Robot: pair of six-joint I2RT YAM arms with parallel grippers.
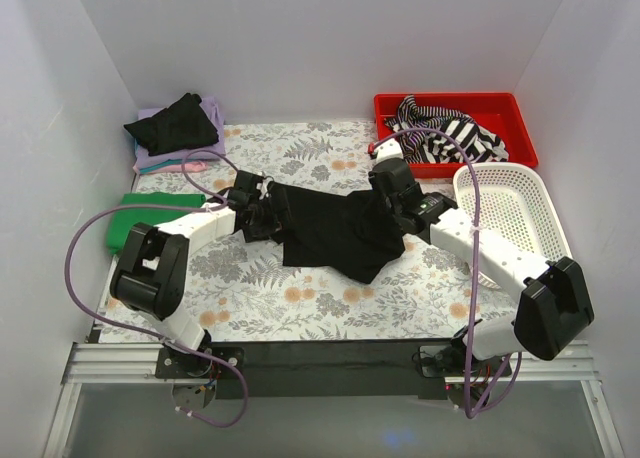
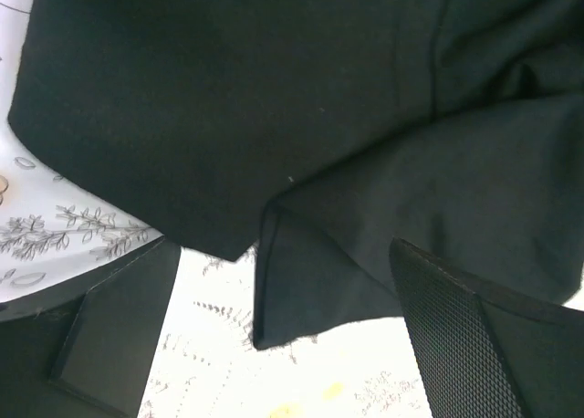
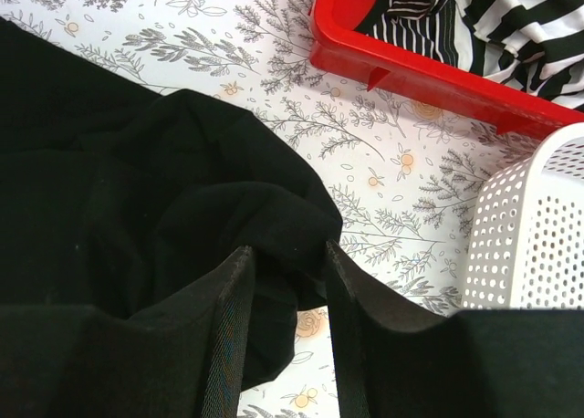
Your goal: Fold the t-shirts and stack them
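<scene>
A black t-shirt (image 1: pixel 333 236) lies loosely spread and rumpled across the middle of the patterned table. My left gripper (image 1: pixel 267 212) is over its left end, open, with the dark cloth (image 2: pixel 228 108) beneath the spread fingers in the left wrist view. My right gripper (image 1: pixel 385 193) is at the shirt's upper right, where the cloth (image 3: pixel 119 181) is bunched up just beyond its fingertips; the gap between those fingers is narrow, and whether cloth sits in it is unclear.
A red bin (image 1: pixel 465 108) with striped fabric stands at the back right, a white perforated basket (image 1: pixel 540 208) at the right. A stack of folded shirts (image 1: pixel 175 133) is at the back left, a folded green cloth at the left. The front table edge is clear.
</scene>
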